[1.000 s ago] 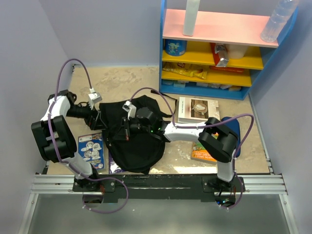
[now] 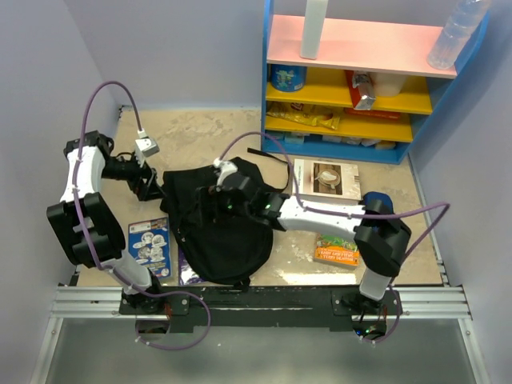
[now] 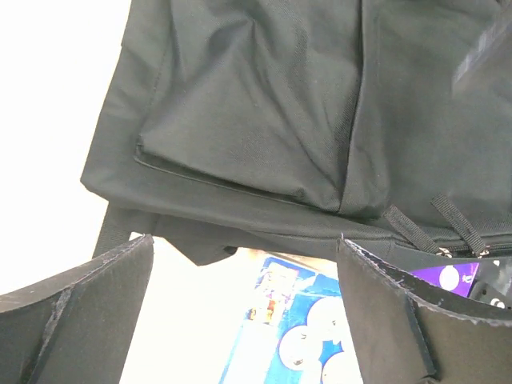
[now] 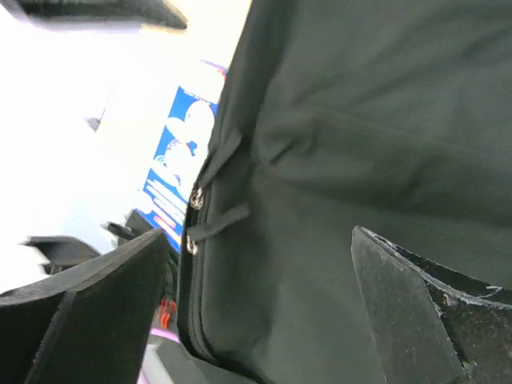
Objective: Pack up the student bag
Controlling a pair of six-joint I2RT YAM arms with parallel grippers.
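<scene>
A black bag [image 2: 224,248] lies flat on the worktop, zip pulls along one edge [image 3: 444,224]. My left gripper [image 2: 148,186] hangs at the bag's upper left corner; its open fingers [image 3: 80,320] frame the bag's edge and a blue booklet [image 2: 148,248] beneath. My right gripper [image 2: 210,206], blurred in the top view, is over the bag's upper middle; in the right wrist view its fingers [image 4: 408,320] are wide apart with nothing held, near the zip.
A white book [image 2: 326,178], an orange book [image 2: 336,250] and a dark blue item [image 2: 376,200] lie on the right. A shelf unit [image 2: 360,42] with supplies and bottles stands behind. Bare worktop [image 2: 176,136] shows at the back left.
My left gripper has drawn slightly left and up from the bag's corner. The right arm has shifted, its elbow extending to the right.
</scene>
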